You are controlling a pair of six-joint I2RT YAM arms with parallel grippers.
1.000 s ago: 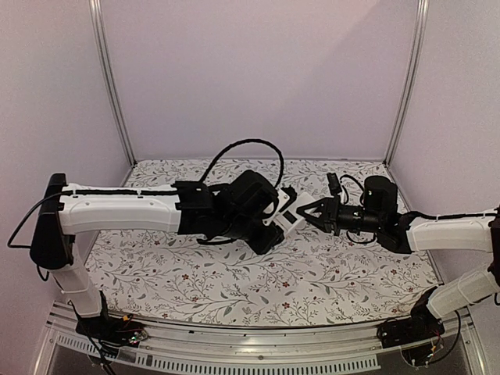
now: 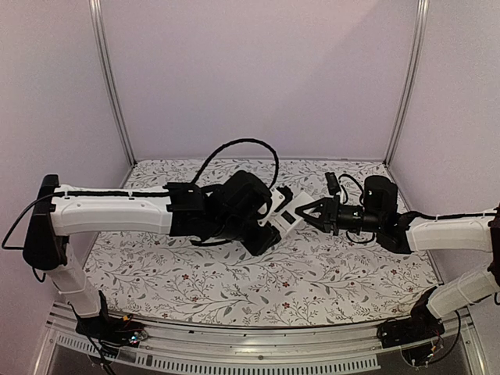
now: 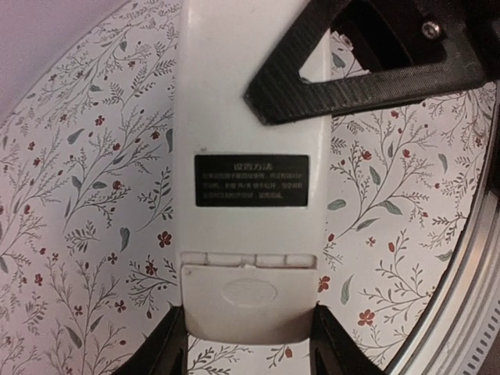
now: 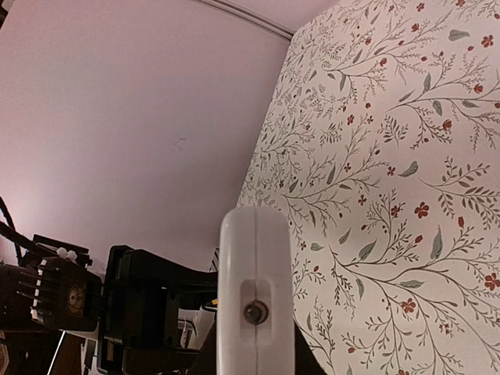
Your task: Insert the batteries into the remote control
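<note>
A white remote control (image 2: 287,216) is held in the air between both grippers. In the left wrist view its back (image 3: 250,226) faces the camera, with a dark label and a battery cover (image 3: 248,305) slid partly off at the lower end. My left gripper is shut on that lower end, one finger at each side. My right gripper (image 2: 312,211) is shut on the upper part; its black finger lies over it in the left wrist view. In the right wrist view the remote's narrow end (image 4: 255,266) faces me. No batteries can be made out.
The floral tabletop (image 2: 234,289) below looks clear where visible. Pale walls (image 2: 250,86) enclose the back and sides, and a metal rail (image 2: 250,336) runs along the front edge.
My left gripper and arm have shifted slightly left and down since a second ago. The right arm looks unchanged.
</note>
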